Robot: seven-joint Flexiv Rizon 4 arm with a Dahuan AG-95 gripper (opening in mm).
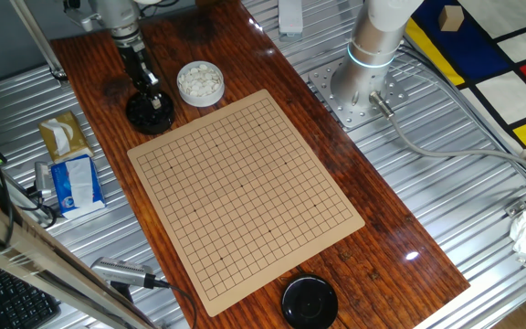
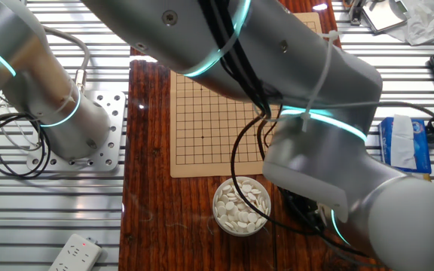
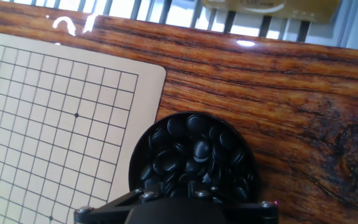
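A round black bowl (image 3: 140, 140) full of glossy black stones (image 3: 194, 146) stands just off one corner of the tan grid board (image 3: 55, 118). My gripper reaches over the near part of this bowl in the wrist view, its dark fingers set against dark stones. Whether anything sits between the fingertips is hard to make out. From exterior view 1, the gripper (image 1: 156, 103) points down at the same bowl (image 1: 138, 122), by the left end of the board (image 1: 242, 196). No stones show on the board there. My arm hides the bowl in exterior view 2.
Close beside the black bowl is a white bowl (image 1: 200, 84) of white stones. A black lid or dish (image 1: 310, 302) lies off the board's opposite end. Tissue packs (image 1: 78, 187) rest beyond the wooden table (image 1: 391, 247), whose right side is bare.
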